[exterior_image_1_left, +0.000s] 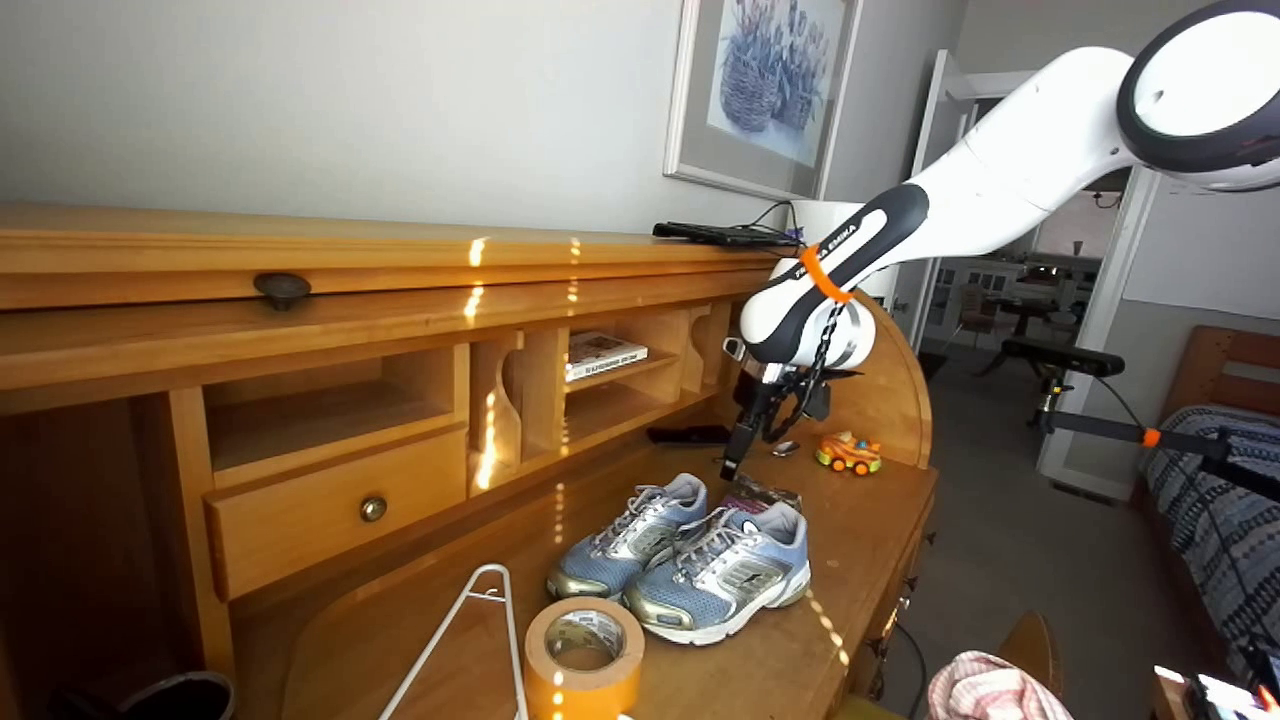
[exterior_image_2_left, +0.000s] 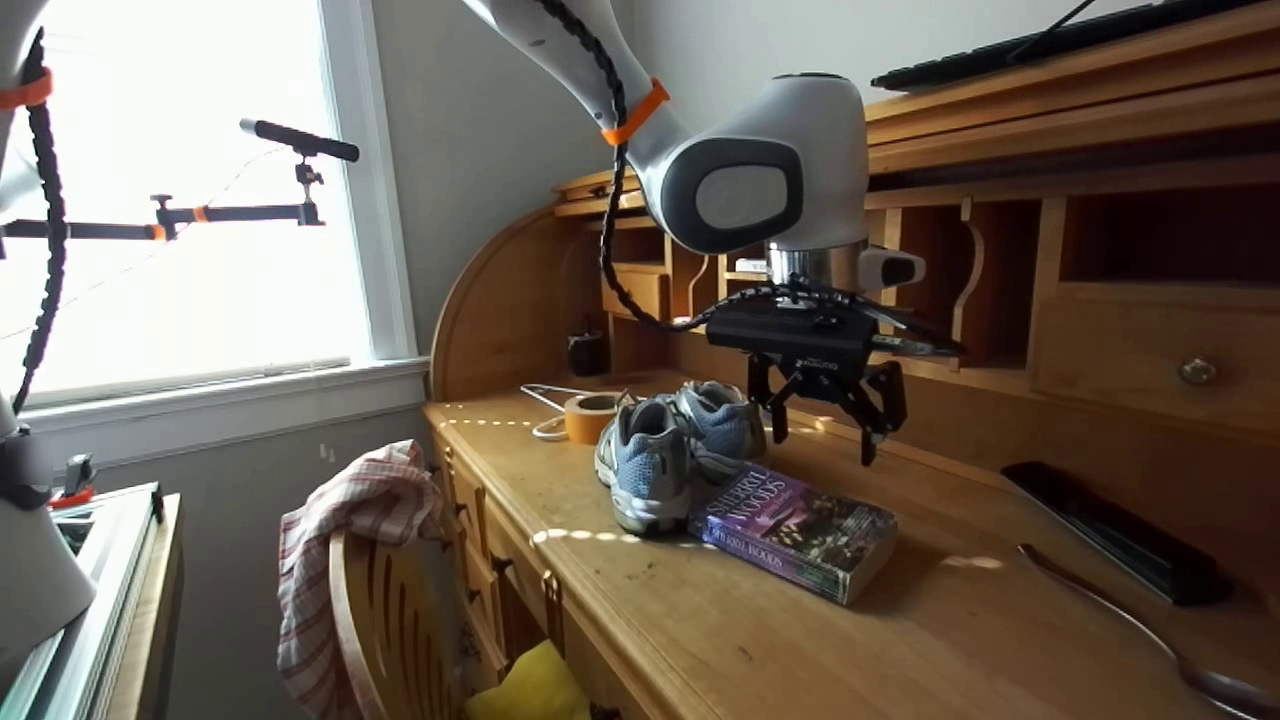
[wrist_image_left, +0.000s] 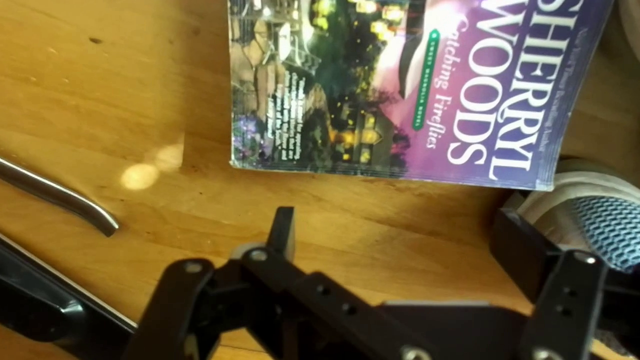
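My gripper (exterior_image_2_left: 823, 442) hangs above the wooden desk, its fingers apart and nothing between them. A thick purple paperback (exterior_image_2_left: 797, 529) lies flat on the desk, in front of the gripper in the second exterior view. In the wrist view the book (wrist_image_left: 384, 90) fills the upper middle, beyond my fingertips (wrist_image_left: 283, 231). A pair of blue-grey running shoes (exterior_image_1_left: 727, 574) stands beside the book, and a part of one shoe (wrist_image_left: 609, 225) shows close to my right finger in the wrist view. From the first exterior view the shoes partly hide the book (exterior_image_1_left: 758, 494).
A roll of orange tape (exterior_image_1_left: 584, 662) and a white hanger (exterior_image_1_left: 450, 636) lie past the shoes. A metal spoon (exterior_image_2_left: 1122, 614) and a black case (exterior_image_2_left: 1116, 532) are at the other end, near a toy car (exterior_image_1_left: 848, 454). Desk cubbies (exterior_image_1_left: 342, 414) rise along the back.
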